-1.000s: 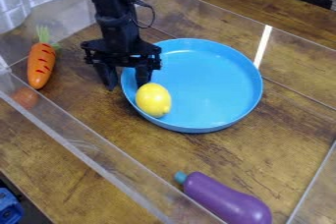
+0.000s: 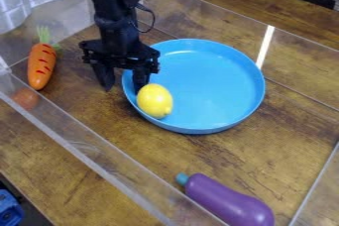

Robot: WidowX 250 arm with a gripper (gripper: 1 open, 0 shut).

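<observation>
The black robot arm reaches down from the top left, its gripper (image 2: 122, 63) low at the left rim of a blue bowl (image 2: 212, 81). A yellow egg-shaped object (image 2: 155, 100) sits in the bowl's left part, just below the gripper. Whether the dark fingers are open or shut is hard to make out. An orange carrot (image 2: 42, 65) with a green top lies to the left, and a purple eggplant (image 2: 228, 198) lies at the bottom right.
The wooden table (image 2: 159, 166) is bordered by clear plastic walls at the left, front and right. Bare table shows behind and right of the bowl and between the bowl and the eggplant.
The gripper has shifted very slightly at the bowl's left rim. The bowl, yellow object, carrot and eggplant look unmoved.
</observation>
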